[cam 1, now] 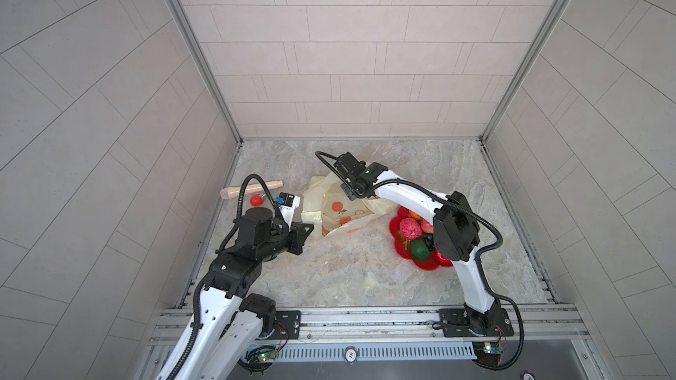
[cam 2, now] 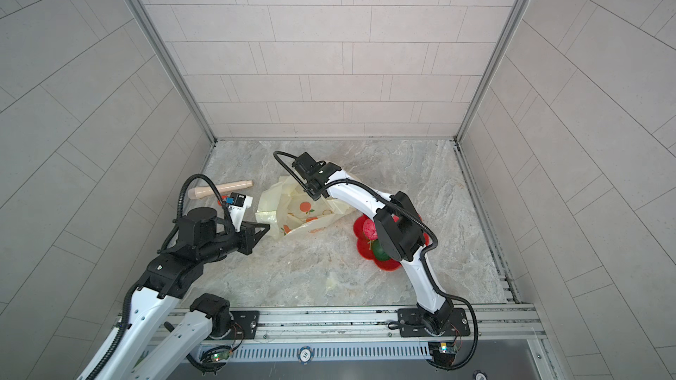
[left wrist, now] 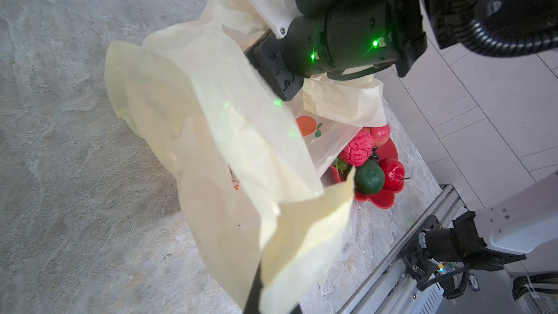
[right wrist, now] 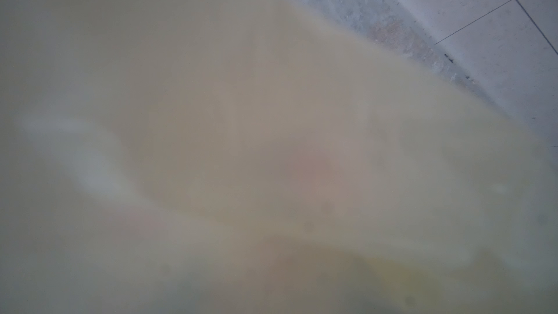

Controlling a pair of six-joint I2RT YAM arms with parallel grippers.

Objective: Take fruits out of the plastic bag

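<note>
A cream plastic bag (cam 1: 331, 204) with orange fruit prints lies mid-table. My left gripper (cam 1: 308, 228) is at the bag's near-left edge, shut, with a corner of the bag (left wrist: 296, 226) over its fingertips in the left wrist view; whether it pinches it is unclear. My right gripper (cam 1: 350, 186) is down in the bag's back part, its fingers hidden. Its wrist view is filled with blurred cream plastic. Right of the bag, a red flower-shaped bowl (cam 1: 426, 264) holds several fruits, including a pink one (left wrist: 357, 145) and a green one (left wrist: 369, 177).
A beige rolling pin (cam 1: 250, 188) and a small red round item (cam 1: 256, 200) lie at the left, behind my left arm. The front middle and back of the table are clear. Walls enclose the sides and back.
</note>
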